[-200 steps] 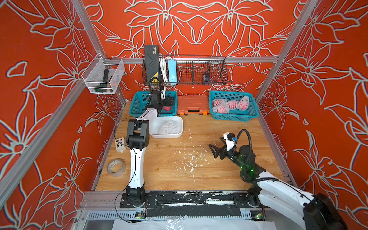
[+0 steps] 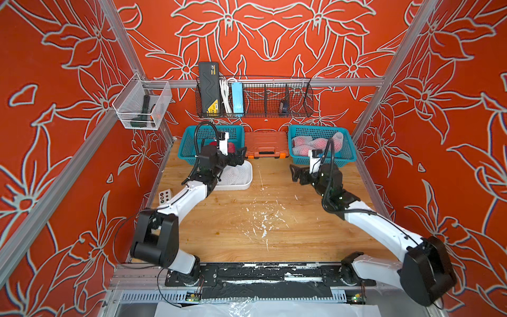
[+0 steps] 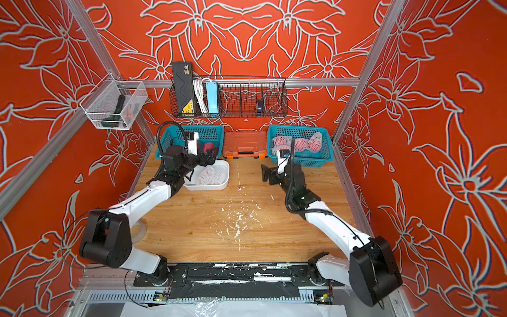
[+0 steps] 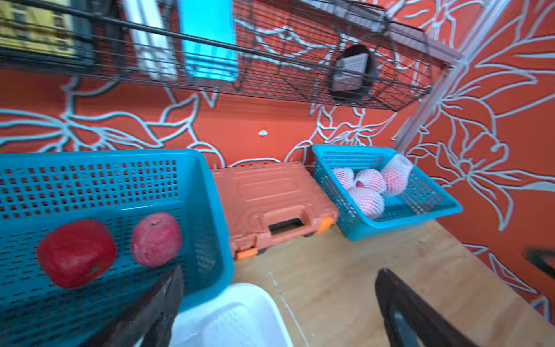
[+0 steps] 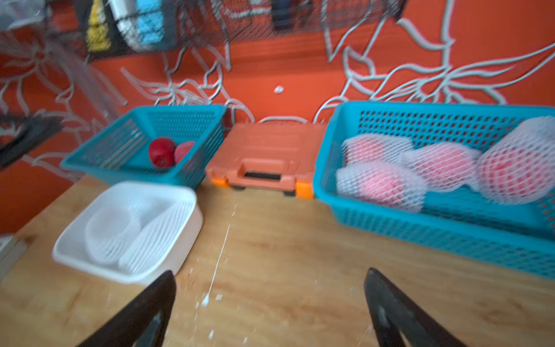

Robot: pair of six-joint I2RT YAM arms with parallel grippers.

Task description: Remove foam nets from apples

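Two bare red apples (image 4: 75, 252) sit in the left teal basket (image 4: 197, 173). The right teal basket (image 5: 364, 221) holds several apples in white foam nets (image 5: 380, 186). A white tray (image 5: 188, 219) in front of the left basket contains loose nets (image 5: 109, 234). My left gripper (image 2: 238, 157) is open and empty at the right front of the left basket, over the tray's back. My right gripper (image 2: 299, 174) is open and empty in front of the right basket.
An orange case (image 2: 266, 139) lies between the baskets. A wire shelf (image 2: 269, 100) hangs above, and a clear bin (image 2: 142, 108) is at upper left. The middle of the wooden table (image 2: 280, 211) is clear apart from white flecks.
My left arm has swung forward and rightward, out from over the left basket. My right arm has risen and moved toward the right basket.
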